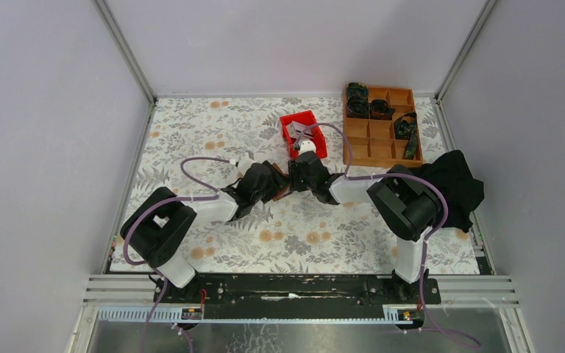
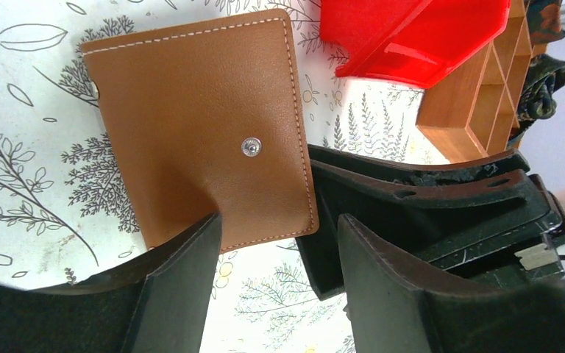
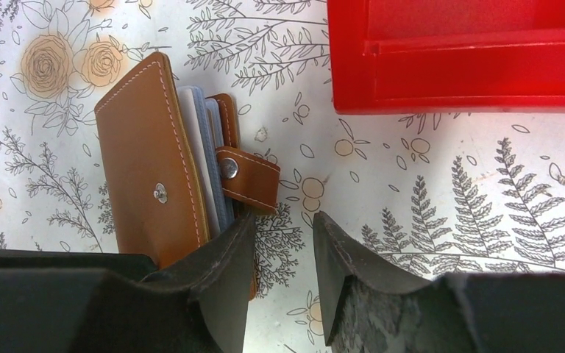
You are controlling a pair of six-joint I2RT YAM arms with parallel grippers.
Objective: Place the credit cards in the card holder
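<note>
The brown leather card holder (image 2: 199, 125) fills much of the left wrist view, its broad face with a metal snap turned to the camera. In the right wrist view it appears nearly edge-on, with white and bluish card edges (image 3: 204, 147) between its flaps and a snap strap (image 3: 250, 176) sticking out. My left gripper is part open; one finger overlaps the holder's lower edge, and the grip contact is unclear. Part open too, my right gripper has bare table between its fingertips, with the holder just left of them. Its dark fingers (image 2: 419, 191) reach the holder's right edge.
Behind the grippers stands the red box (image 1: 320, 147) with white cards (image 1: 299, 131) inside. A wooden compartment tray (image 1: 379, 151) with dark rolled items is at the back right. Black cloth (image 1: 452, 180) lies at the right. The front table is clear.
</note>
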